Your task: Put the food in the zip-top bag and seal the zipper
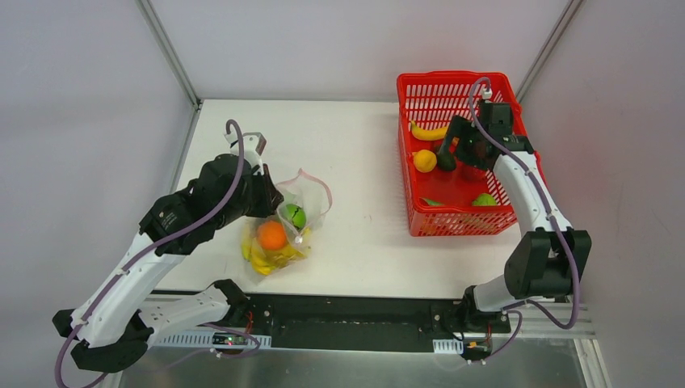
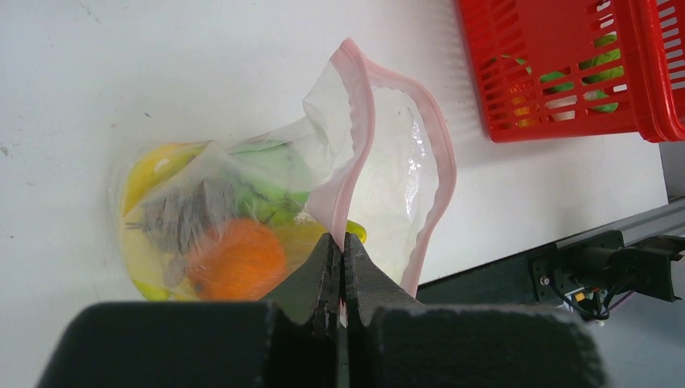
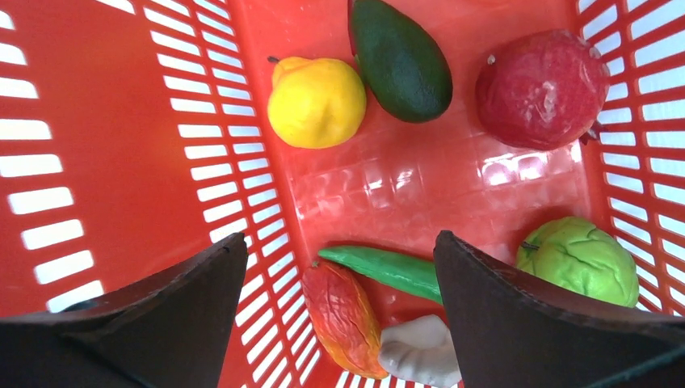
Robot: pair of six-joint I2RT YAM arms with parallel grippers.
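Note:
A clear zip bag [image 2: 323,153] with a pink zipper edge lies on the white table, its mouth gaping toward the right. Inside it are an orange [image 1: 272,235], a green item [image 1: 296,215] and yellow bananas [image 1: 262,260]; in the left wrist view something grey [image 2: 187,212] also shows. My left gripper is shut on the bag's edge at the mouth. Over the basket hangs my right gripper, open and with nothing held. Below it are a yellow fruit [image 3: 317,103], an avocado [image 3: 401,61], a red pomegranate [image 3: 543,90] and a green fruit [image 3: 580,262].
The red basket [image 1: 468,220] stands at the table's right, with slatted walls rising around my right gripper. Also in it lie a banana [image 1: 429,132], a green pepper [image 3: 388,268], a reddish item [image 3: 341,315] and a whitish one [image 3: 420,349]. Bare table separates bag and basket.

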